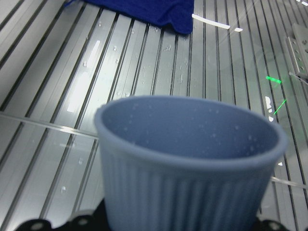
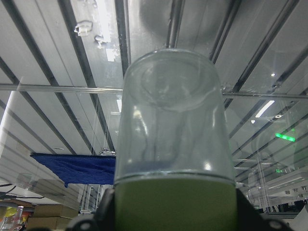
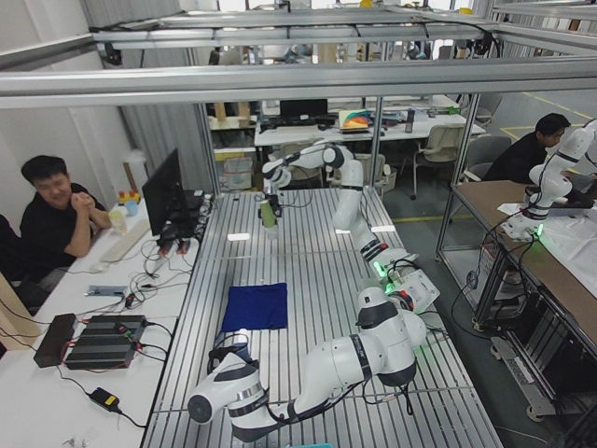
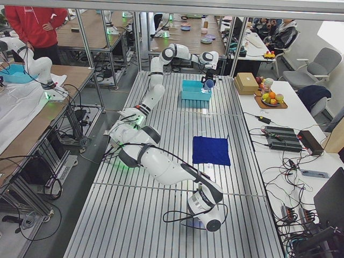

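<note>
A blue ribbed cup (image 1: 187, 183) fills the lower middle of the left wrist view, held in my left gripper, which is shut on it. In the right wrist view a clear-topped bottle with a green band (image 2: 173, 154) is held by my right gripper; it shows as a green bottle (image 3: 269, 214) at the far end of the table in the camera left view. A dark blue cloth (image 4: 210, 150) lies flat in the middle of the slatted table (image 4: 161, 220), apart from both held things.
A teal bin (image 4: 193, 94) stands at one end of the table. A side table with electronics, monitor and fruit board (image 4: 273, 103) runs alongside, with a seated person (image 3: 61, 215) there. Much of the slatted surface is clear.
</note>
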